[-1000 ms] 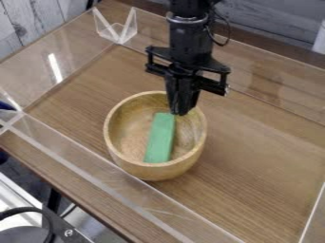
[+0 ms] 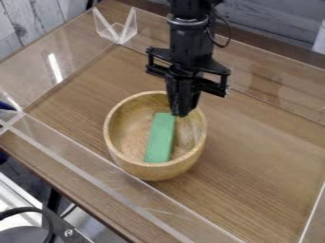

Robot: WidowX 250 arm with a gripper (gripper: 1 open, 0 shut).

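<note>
My black gripper (image 2: pixel 181 102) points down over the back right rim of a round beige bowl (image 2: pixel 124 150), its fingertips close together and looking shut, with nothing visible between them. Inside the bowl lies a flat green rectangular block (image 2: pixel 160 139), long side running front to back. Whether my fingertips touch the rim cannot be told.
The wooden table (image 2: pixel 241 180) is clear to the right and to the left of the bowl. A clear V-shaped plastic piece (image 2: pixel 116 27) stands at the back left. Black cables (image 2: pixel 28 220) lie at the lower left edge.
The arm and gripper have shifted very slightly; the bowl and green block look unchanged.
</note>
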